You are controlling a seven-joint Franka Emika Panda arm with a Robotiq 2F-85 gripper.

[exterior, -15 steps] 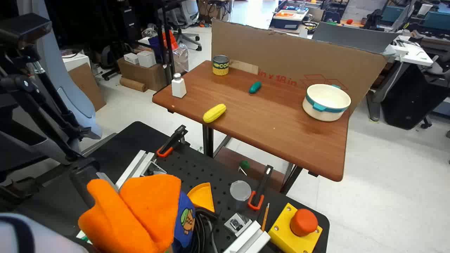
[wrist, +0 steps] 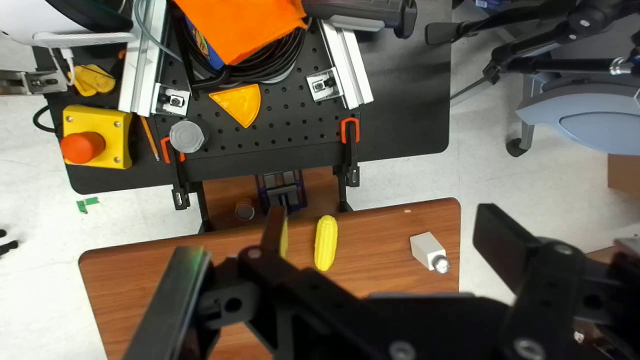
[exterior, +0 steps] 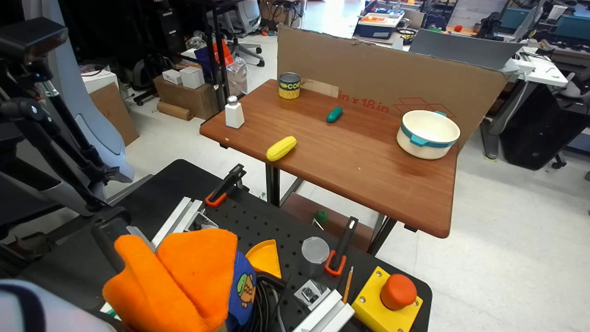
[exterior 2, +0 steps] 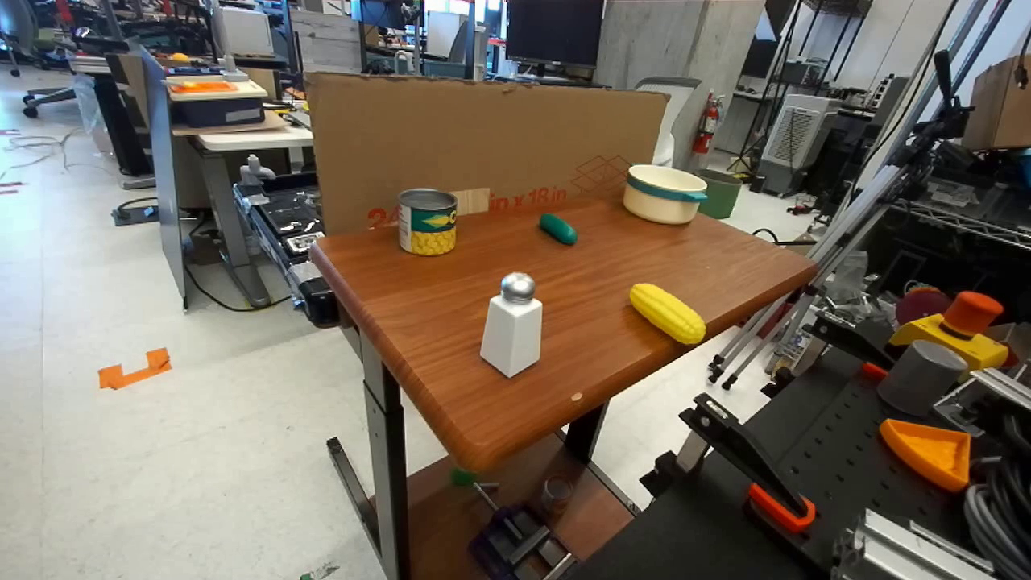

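Note:
On the brown table stand a white salt shaker with a silver cap [exterior 2: 512,333], a corn can [exterior 2: 427,224] and a cream pot with teal trim [exterior: 427,133]. A yellow corn cob [exterior: 281,148] lies near the edge facing the black bench. Behind it, a small green object [exterior: 334,114] lies close to the cardboard. The pot looks empty from above. My gripper shows only in the wrist view, its fingers wide apart and open, holding nothing. Beyond the gap between them appear the corn cob [wrist: 325,243] and the shaker [wrist: 429,252], both resting on the tabletop.
A cardboard panel [exterior: 381,69] walls off the table's far side. The black perforated bench [exterior: 265,221] carries clamps, an orange cloth [exterior: 177,271] and a yellow box with a red button [exterior: 390,299]. Much of the middle of the tabletop [exterior: 354,160] is clear.

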